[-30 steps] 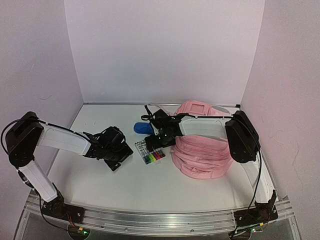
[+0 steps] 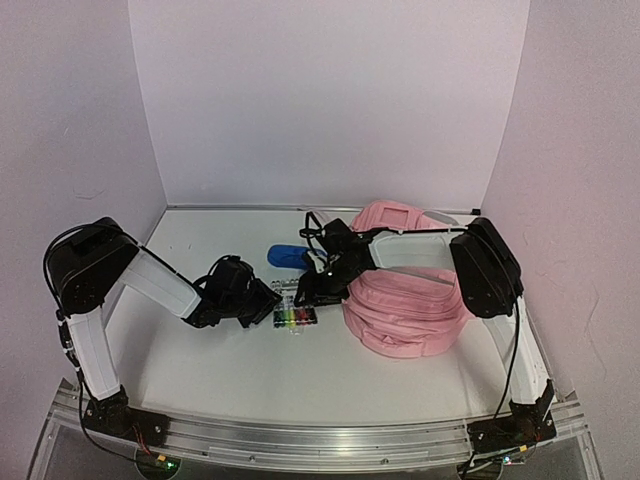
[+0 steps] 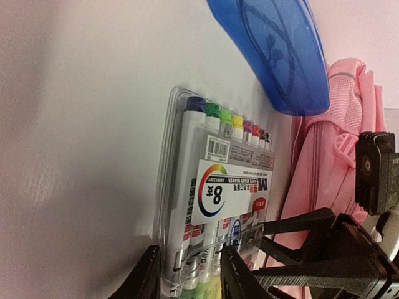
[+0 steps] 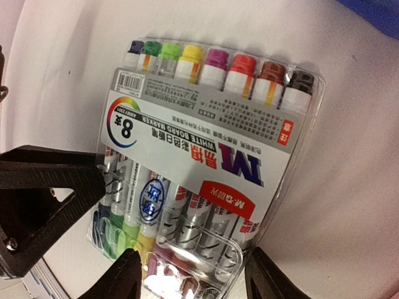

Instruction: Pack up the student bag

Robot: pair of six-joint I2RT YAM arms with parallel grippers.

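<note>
A clear case of colored whiteboard markers (image 2: 295,317) lies on the white table, between my two grippers. In the left wrist view the case (image 3: 230,187) has its left edge close to one finger of my left gripper, and the other finger overlaps the case. My right gripper has its fingers spread at the case's lower end, one in front of the case (image 4: 193,137) and one by its right edge. Both fingers look apart; exact contact with the case is unclear. The pink bag (image 2: 405,315) stands at the right, partly hidden by my right arm.
A blue case (image 2: 287,256) lies just behind the markers, and also shows at the top of the left wrist view. My grippers are close together over the markers. The table's left and front areas are clear.
My left gripper has moved right, up to the marker case. The case has turned from slanted to nearly square and shifted slightly left. My right gripper has moved slightly.
</note>
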